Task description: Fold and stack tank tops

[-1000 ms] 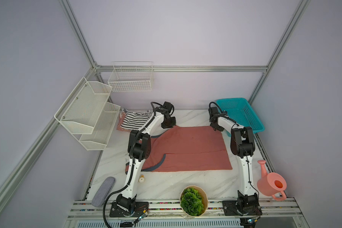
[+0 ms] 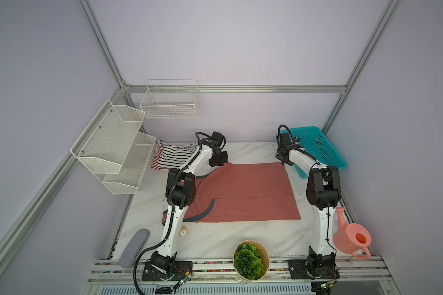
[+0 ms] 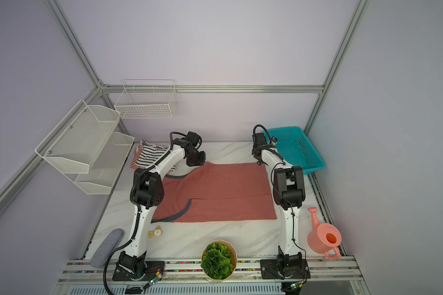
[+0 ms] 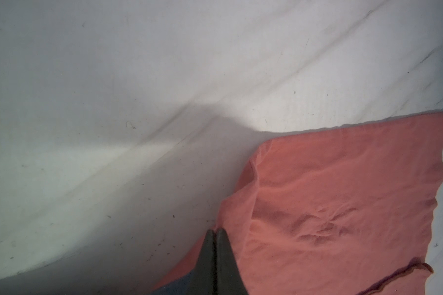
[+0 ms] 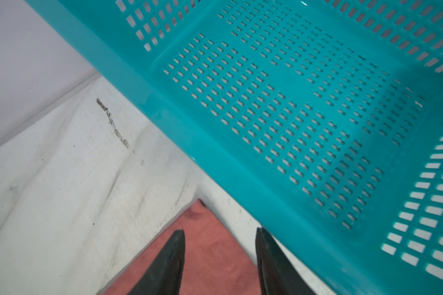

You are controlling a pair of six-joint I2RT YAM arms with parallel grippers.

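A red tank top (image 2: 251, 179) with dark grey trim lies spread across the table, its front part folded over along a lengthwise line. At its far edge, left of middle, my left gripper is shut on the cloth, which rises in a fold to the fingertips. My right gripper stands open above the far right corner of the tank top, with the cloth visible below and between its fingers but not gripped. Striped folded cloth (image 2: 174, 156) rests at the back left, partly behind the left arm.
A turquoise basket (image 2: 324, 147), empty in the right wrist view, stands close against the right gripper. A pink watering can (image 2: 352, 238), a potted plant (image 2: 248, 260) and a grey case (image 2: 134, 247) line the front. Bare table shows before the tank top.
My right gripper has shifted right along the far edge to the corner, and the turquoise basket has slid slightly right with it. The left arm and the tank top look unchanged.
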